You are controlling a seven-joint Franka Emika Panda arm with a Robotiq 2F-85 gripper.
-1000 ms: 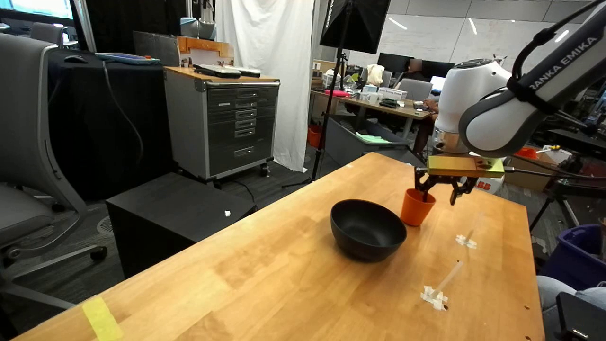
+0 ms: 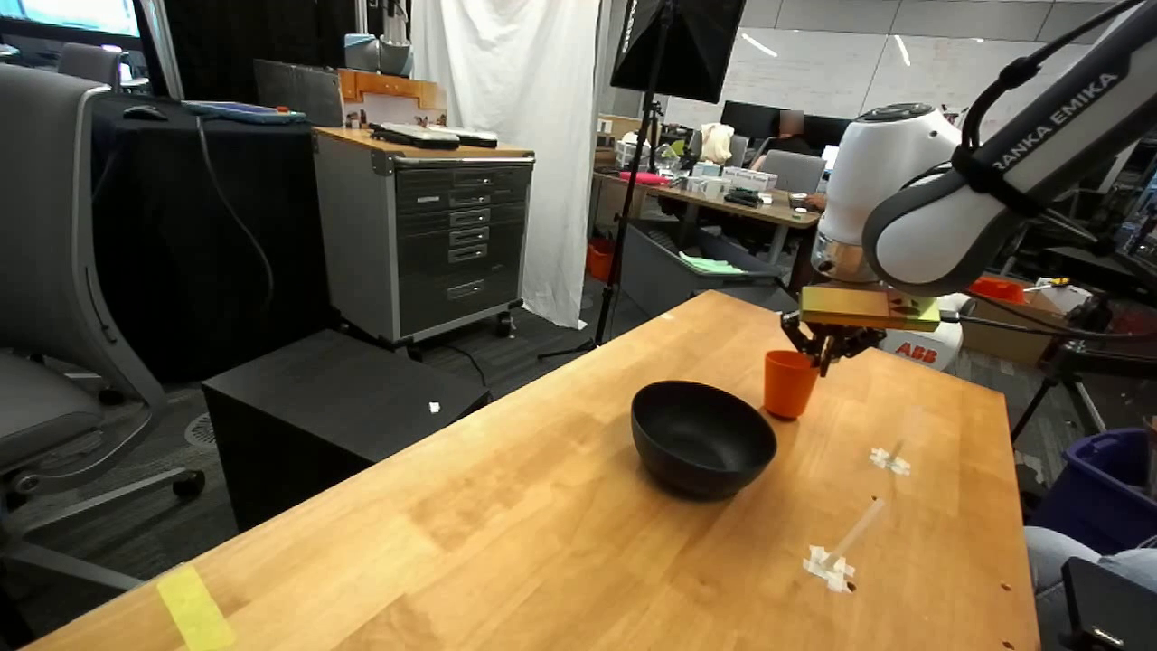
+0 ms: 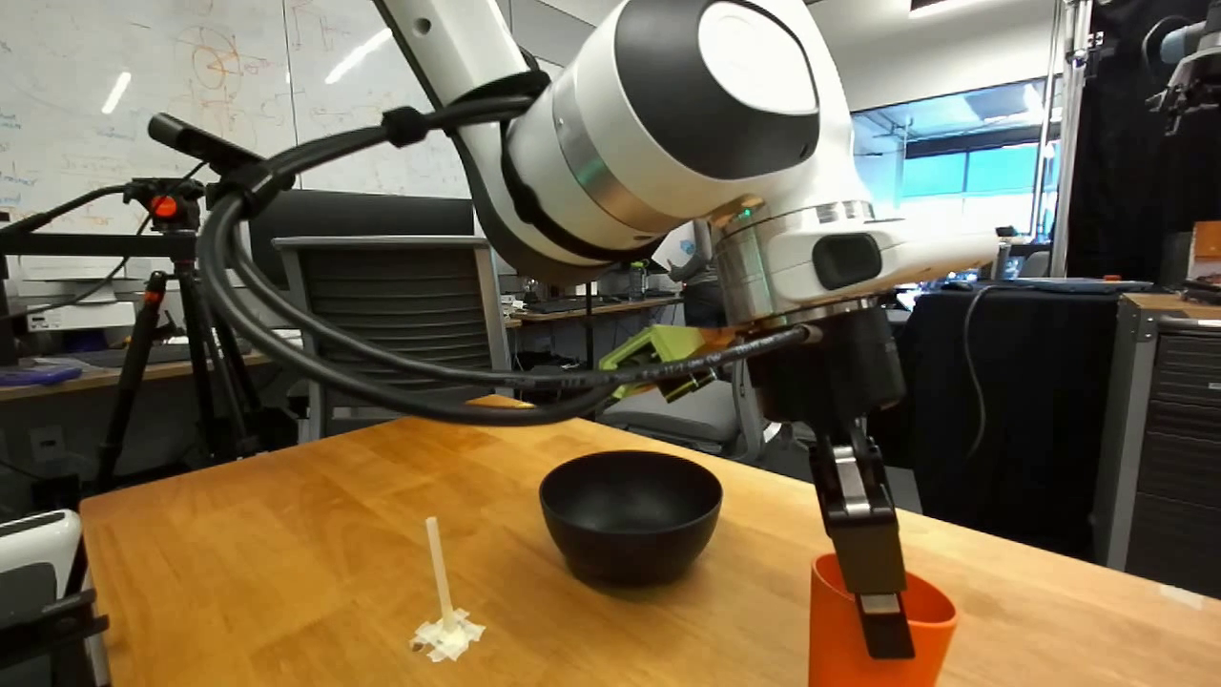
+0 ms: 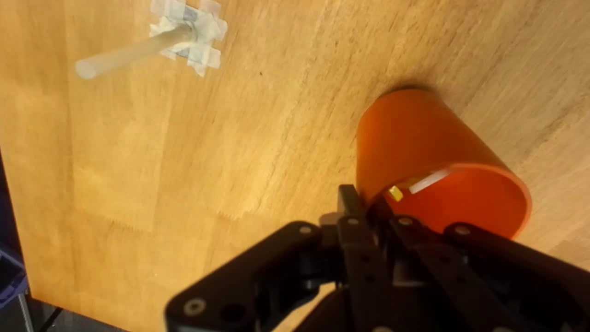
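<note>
My gripper is shut on the near wall of the orange cup (image 4: 420, 130), one finger inside the rim and the other outside. In the wrist view something small and yellow (image 4: 395, 193) and a whitish strip (image 4: 430, 180) show inside the cup; I cannot tell what they are. From the first exterior view, the cup (image 2: 789, 382) looks close to upright, just beyond the black bowl (image 2: 702, 439). The second exterior view cuts off the cup's base, and a dark finger (image 3: 883, 624) covers part of its front.
Two pale pegs rise from taped patches on the table: a nearer peg (image 2: 857, 532) and a farther peg (image 2: 900, 439). The bowl stands right beside the cup. A strip of yellow tape lies across the table's near left part (image 2: 434, 542).
The gripper has gone from open to shut on the cup's wall and shifted slightly left. The cup has moved a little up and left in the first exterior view and leans less.
</note>
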